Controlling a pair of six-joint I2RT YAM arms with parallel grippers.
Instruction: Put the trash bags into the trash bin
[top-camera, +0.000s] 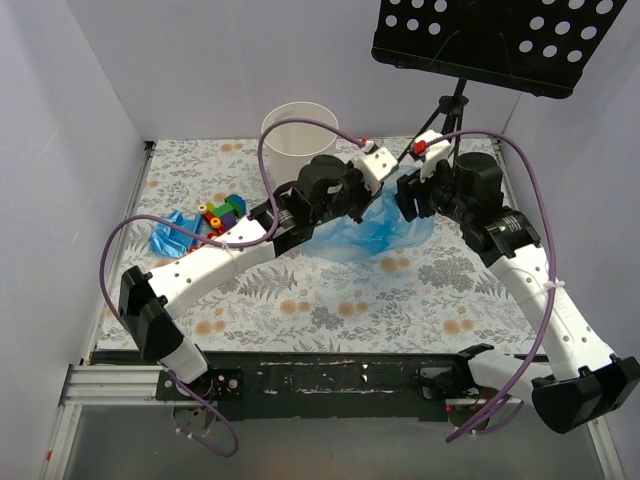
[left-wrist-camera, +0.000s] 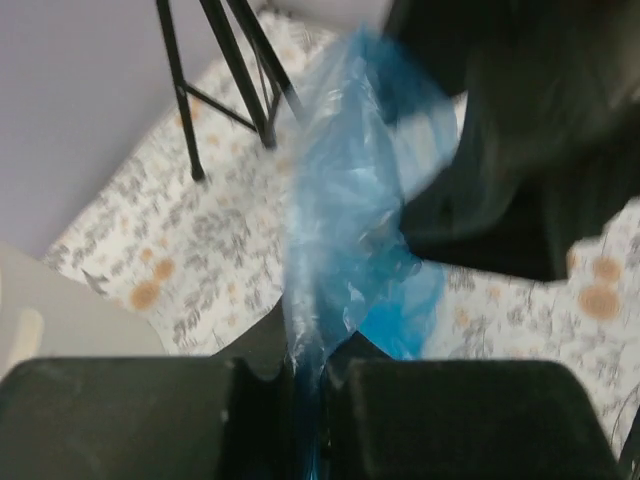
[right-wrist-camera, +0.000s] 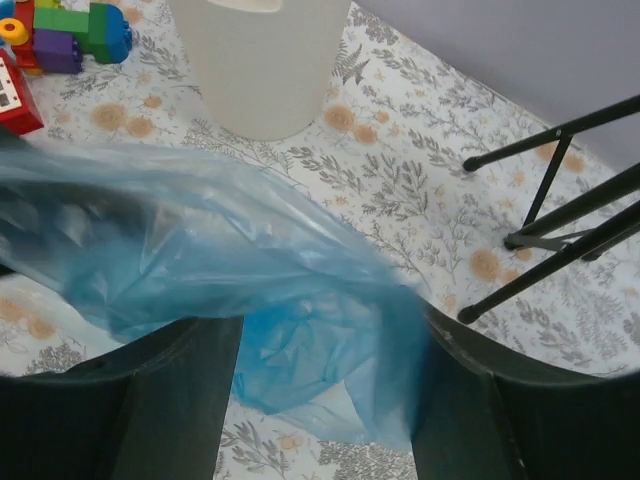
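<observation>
A crumpled translucent blue trash bag (top-camera: 378, 232) hangs between my two arms above the table. In the left wrist view the bag (left-wrist-camera: 335, 210) rises out of my left gripper, which is shut on it. My right gripper is open, its fingers (right-wrist-camera: 200, 375) apart, with blurred bag film (right-wrist-camera: 300, 270) across and between them. The white trash bin (top-camera: 297, 145) stands upright behind my left gripper; only its lower part shows in the right wrist view. Another blue bag (top-camera: 172, 236) lies at the table's left.
Colourful toy blocks (top-camera: 225, 211) lie on the left, beside the second blue bag. A black music stand (top-camera: 480, 45) rises at the back right, its legs (left-wrist-camera: 238, 80) on the floral tabletop. The front of the table (top-camera: 330, 315) is clear.
</observation>
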